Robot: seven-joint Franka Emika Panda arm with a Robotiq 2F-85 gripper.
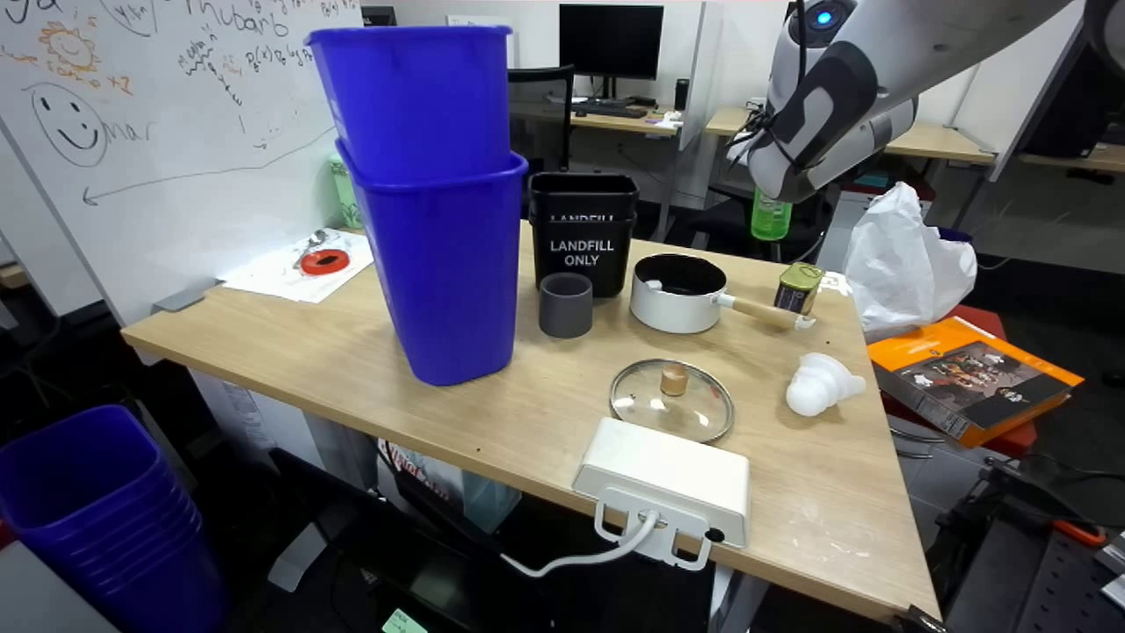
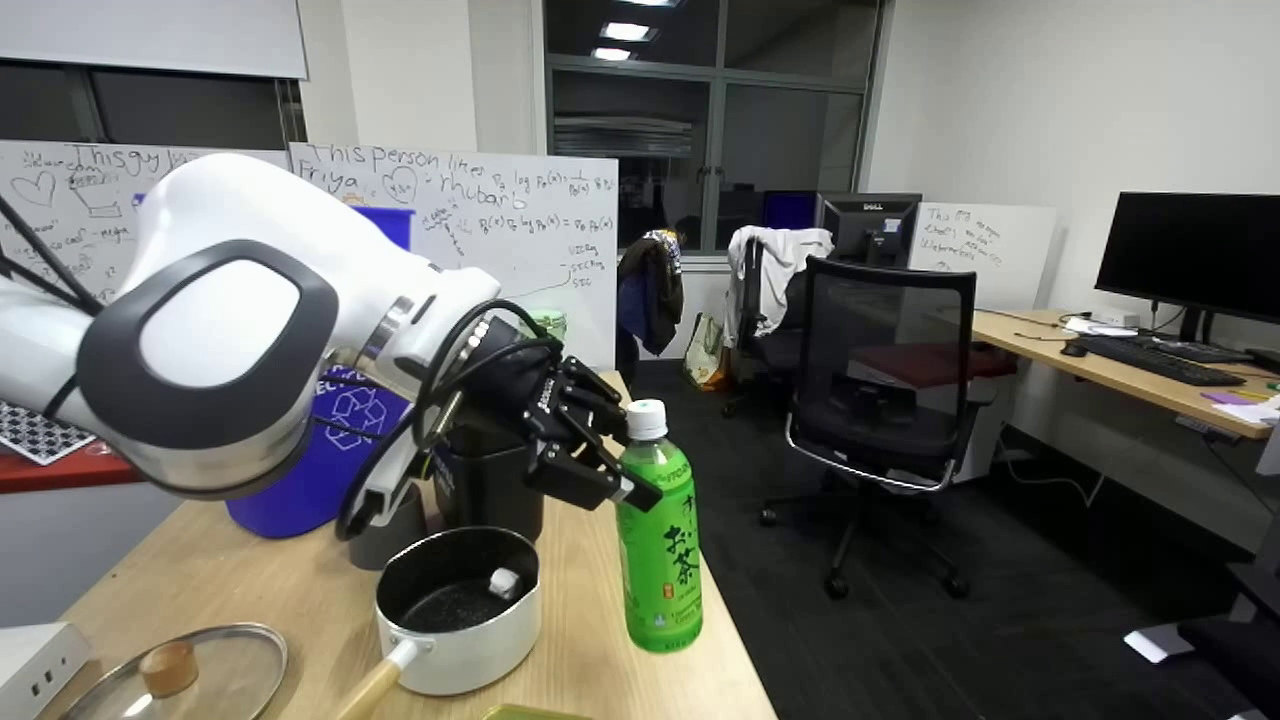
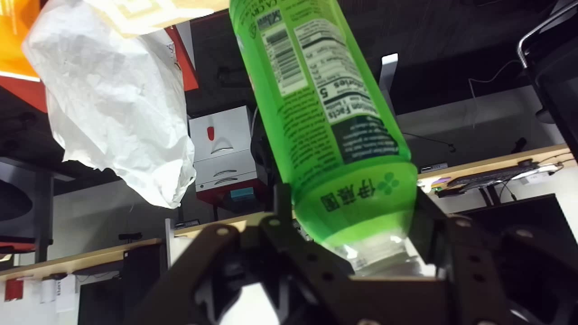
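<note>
A green tea bottle (image 2: 662, 552) with a white cap hangs upright, and my gripper (image 2: 633, 458) is shut on its upper part just below the cap. In the wrist view the bottle (image 3: 330, 108) runs between the dark fingers, its label side showing and its shoulder near the fingertips. From exterior view 1 only the lower part of the bottle (image 1: 771, 215) shows below the arm, off the tabletop and past the table's far edge; the fingers are hidden there.
A white pot (image 1: 675, 306) with a wooden handle, a green-topped can (image 1: 798, 287), a glass lid (image 1: 691, 417) and a white bulb-like object (image 1: 820, 385) sit on the table. Tall blue bins (image 1: 438, 274) and a black bin (image 1: 583, 253) stand farther left. The front left tabletop is clear.
</note>
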